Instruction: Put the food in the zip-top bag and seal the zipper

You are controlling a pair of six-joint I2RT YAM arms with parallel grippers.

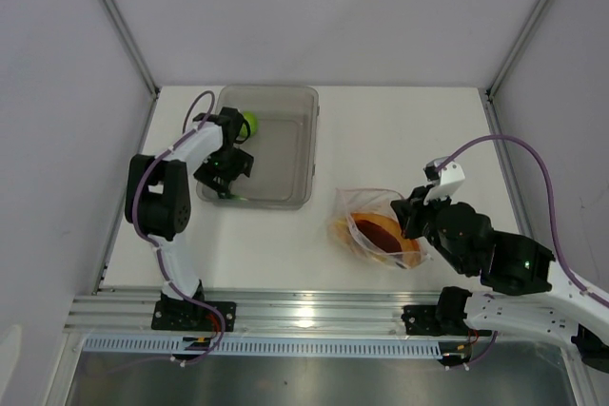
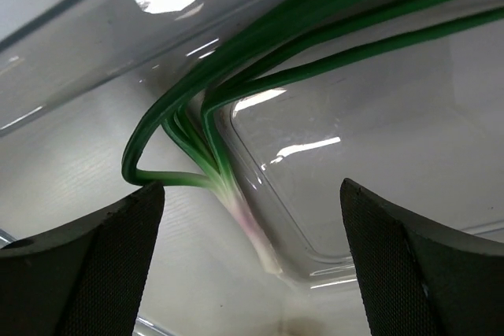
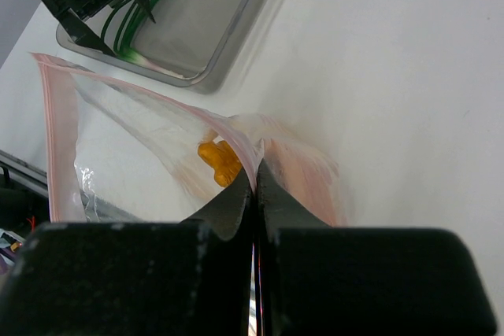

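My left gripper [image 1: 226,178] is open, down in the grey plastic tray [image 1: 285,199] at its near left corner. Between and beyond its fingertips lie green onions [image 2: 228,194], long green leaves with a pale root end, along the tray wall. A round green item [image 1: 248,123] sits at the tray's back left. The clear zip top bag [image 1: 352,202] holds orange-brown food [image 1: 377,235]. My right gripper [image 1: 409,216] is shut on the bag's pink-edged rim, as the right wrist view shows.
Bare white table [image 1: 400,130] surrounds the bag and tray, with free room at the back right. Walls and metal rails border the workspace.
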